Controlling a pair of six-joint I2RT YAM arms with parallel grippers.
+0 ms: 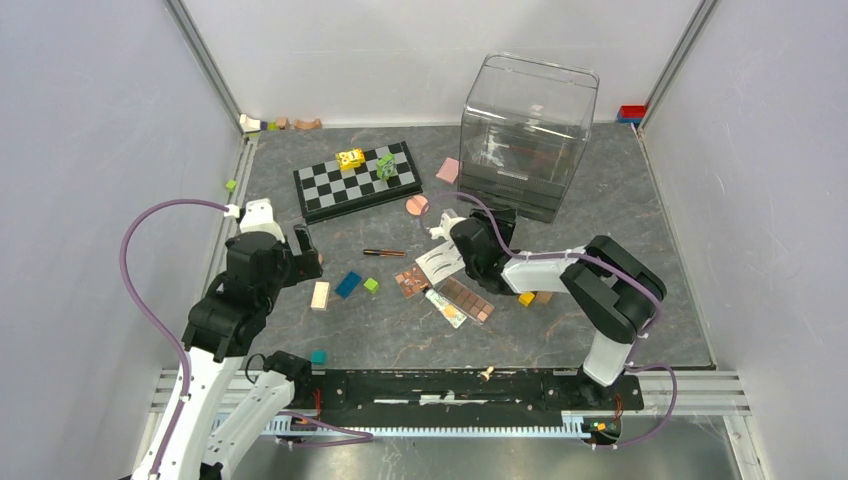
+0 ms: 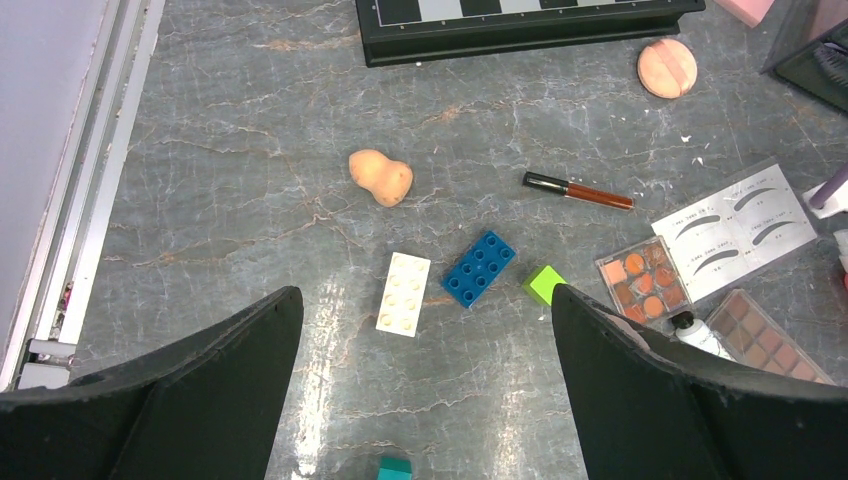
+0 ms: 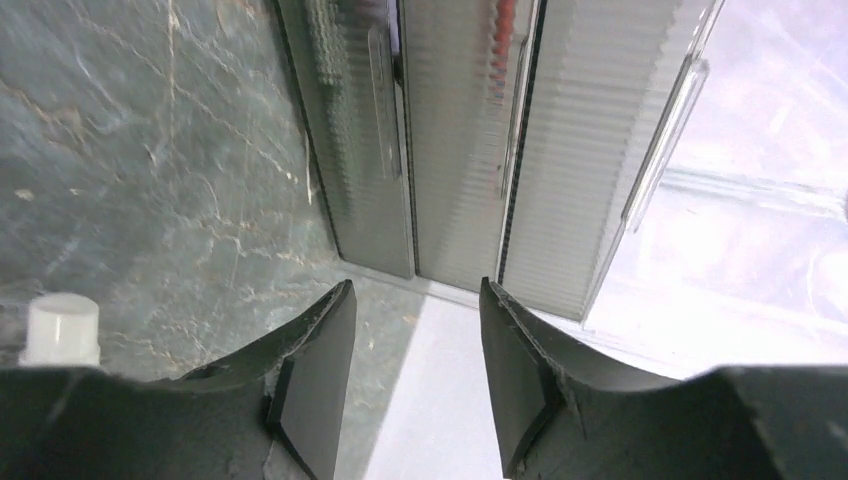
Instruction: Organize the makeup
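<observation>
A clear makeup organizer [image 1: 530,130] with drawers stands back right; its drawer fronts [image 3: 455,140] fill the right wrist view's top. My right gripper is open before it, nothing between its fingertips. My left gripper hangs open at left. On the table lie an eyeshadow palette [image 2: 643,280], a brown palette [image 2: 765,345], an eyebrow stencil sheet [image 2: 734,228], a dark pen [image 2: 577,191], a tube [image 1: 445,308], a peach puff [image 2: 667,68] and a sponge [image 2: 380,177].
A checkerboard [image 1: 325,190] with yellow and green items stands at the back. Small blocks, including blue [image 2: 479,269], cream [image 2: 403,294] and green [image 2: 544,284], lie around. The right side of the table is mostly clear.
</observation>
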